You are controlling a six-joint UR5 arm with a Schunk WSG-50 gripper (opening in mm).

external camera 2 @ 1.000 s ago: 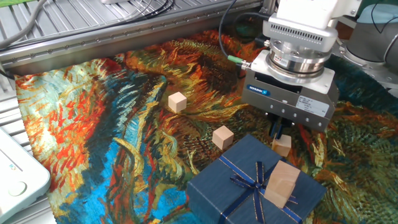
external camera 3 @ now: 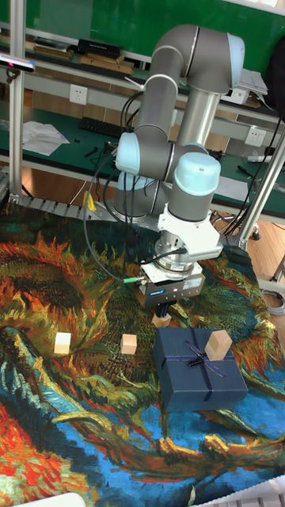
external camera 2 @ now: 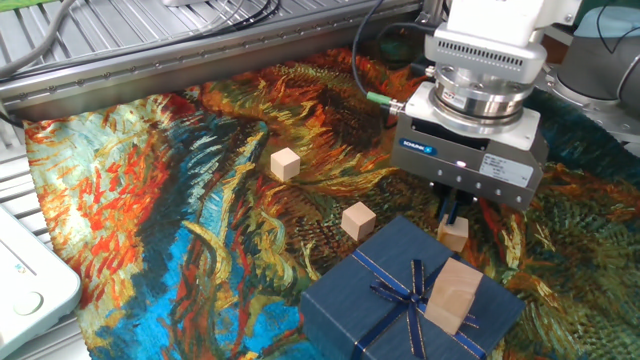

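My gripper (external camera 2: 449, 214) points down at a small wooden cube (external camera 2: 454, 236) behind the blue gift box (external camera 2: 345, 290). Its dark fingers overlap the cube's upper left part in exterior view 2. Whether they touch or clasp the cube cannot be made out. In exterior view 3 the same cube (external camera 3: 160, 321) shows just under the fingers. Another cube (external camera 2: 358, 221) lies on the cloth by the box's left corner, and a third cube (external camera 2: 285, 164) sits farther left. A taller wooden block (external camera 2: 455, 297) stands on the box lid, over the ribbon.
A painted cloth (external camera 2: 140, 200) covers the table, with wide clear room on its left side. A metal rail (external camera 2: 200, 75) runs along the back edge. At the left edge stands a white device (external camera 2: 35, 275). The ribbon bow (external camera 2: 412, 297) rises from the lid.
Over the last second my gripper has shifted slightly right, its fingers overlapping the cube more. The cubes, the block and the box look unmoved.
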